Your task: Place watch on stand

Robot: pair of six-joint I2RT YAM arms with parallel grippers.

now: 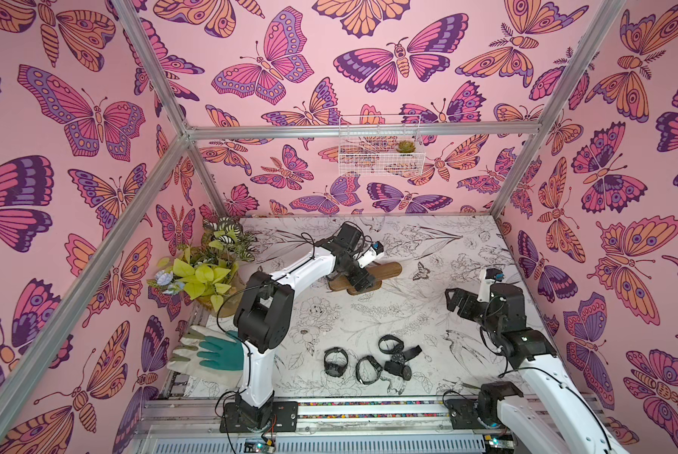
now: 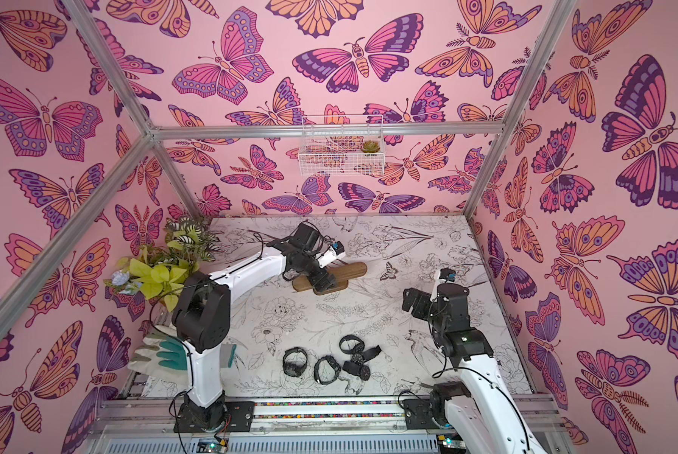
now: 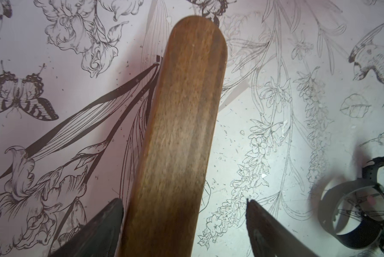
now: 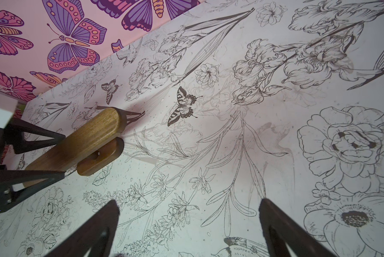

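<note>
A wooden stand with a rounded bar on a smaller base lies toward the back middle of the table. My left gripper is part open over it; in its wrist view the bar runs up between the fingers, nearer the left one, and I cannot tell if it touches. Several black watches lie at the front middle: one at left, one in the middle, others at right. One watch band shows at the left wrist view's right edge. My right gripper stands open and empty over the table's right side.
Potted plants stand at the back left, with gloves in front of them. A white wire basket hangs on the back wall. Bare table lies between the stand and the watches.
</note>
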